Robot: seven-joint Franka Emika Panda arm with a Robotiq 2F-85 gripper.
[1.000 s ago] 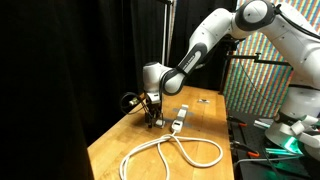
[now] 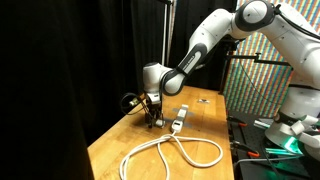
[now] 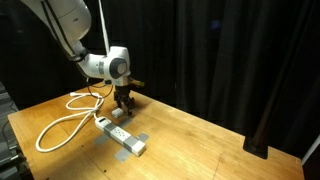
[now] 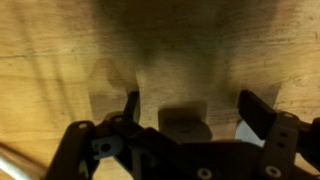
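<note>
My gripper points down at the wooden table, fingers wide apart, with bare wood showing between the tips. At the lower middle of the wrist view is a dark block-like shape (image 4: 184, 122); what it is cannot be told. A white power strip (image 3: 120, 135) lies close beside the gripper (image 3: 122, 104). Its white cord (image 2: 133, 155) loops over the table. A small pale object (image 3: 118, 113) sits right by the fingers, partly hidden. In the wrist view, a whitish object (image 4: 246, 133) shows behind the right finger.
Black curtains stand behind the table. The wooden table (image 3: 215, 150) has broad clear room beyond the strip in the second exterior view. A dark box-like object (image 3: 257, 138) stands near the curtain. Small items (image 2: 204, 100) lie at the far end.
</note>
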